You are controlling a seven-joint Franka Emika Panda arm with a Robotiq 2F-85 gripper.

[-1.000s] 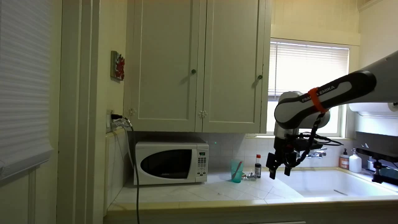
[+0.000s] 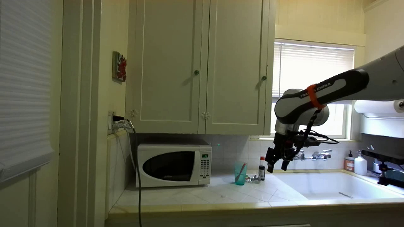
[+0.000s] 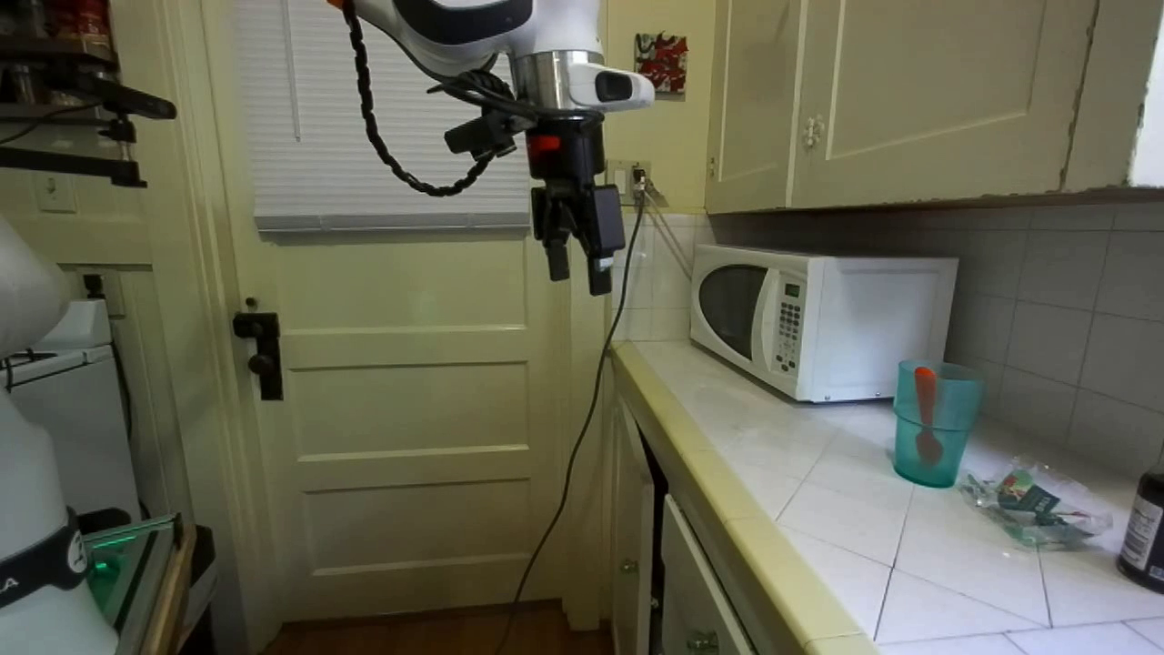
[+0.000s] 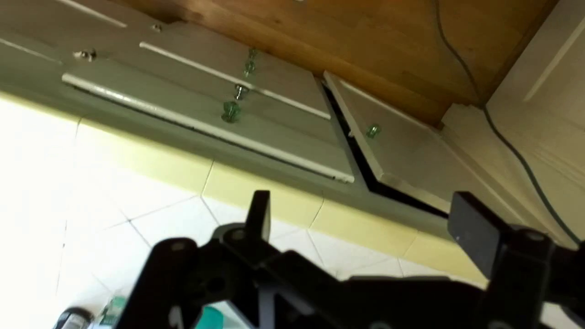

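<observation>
High above the floor side of the counter hangs my gripper [image 3: 580, 282], its fingers pointing down and spread apart. The wrist view shows the same gripper open, with nothing between its two pads. On the white tiled counter stands a teal cup [image 3: 933, 437] with an orange-handled spoon [image 3: 926, 404] leaning in it. Beside the cup lies a crumpled clear plastic packet [image 3: 1034, 504]. A dark bottle with a red cap [image 2: 262, 168] is upright near the packet. The white microwave [image 2: 174, 164] sits at the counter's far end, its door shut.
A white sink [image 2: 322, 183] lies to the right of the counter. Upper cabinets [image 2: 170, 64] overhang the microwave. Below the counter one cabinet door [image 4: 406, 142] stands ajar. A black cable [image 3: 578, 448] hangs from the wall outlet. The front counter tiles are clear.
In exterior view 1 the arm and gripper have moved up and slightly left. The fingers still appear spread. The cup, packet, bottle and microwave have not moved.
</observation>
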